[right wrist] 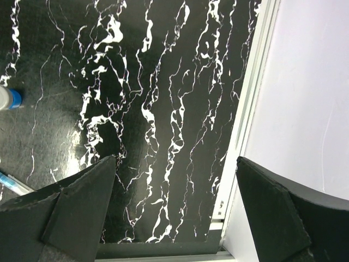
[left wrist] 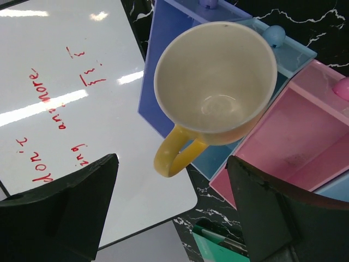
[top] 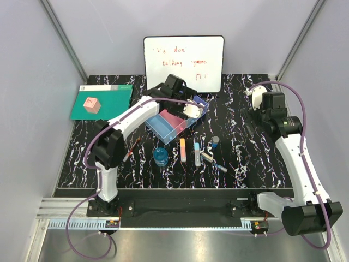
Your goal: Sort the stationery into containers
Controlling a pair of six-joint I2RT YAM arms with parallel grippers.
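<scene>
A whitish cup with a yellow handle (left wrist: 175, 148) stands on the four-section drawer organizer (top: 161, 126), over its purple-blue and light-blue part. My left gripper is open above the organizer, with its fingers (left wrist: 71, 202) wide apart and the cup ahead of the tips. In the top view the left arm hides most of the cup. On the table in front lie an orange stick-shaped case (top: 182, 150), a blue-capped one (top: 197, 155), pens (top: 215, 162) and a red pen (top: 131, 149). My right gripper hangs open and empty over bare table at the right.
A blue glass (top: 160, 156) and a small grey cylinder (top: 215, 140) stand in front of the organizer. A pink cube (top: 92, 105) sits on a green mat (top: 117, 109) at the left. A whiteboard (top: 185, 60) leans at the back. The right side of the table is clear.
</scene>
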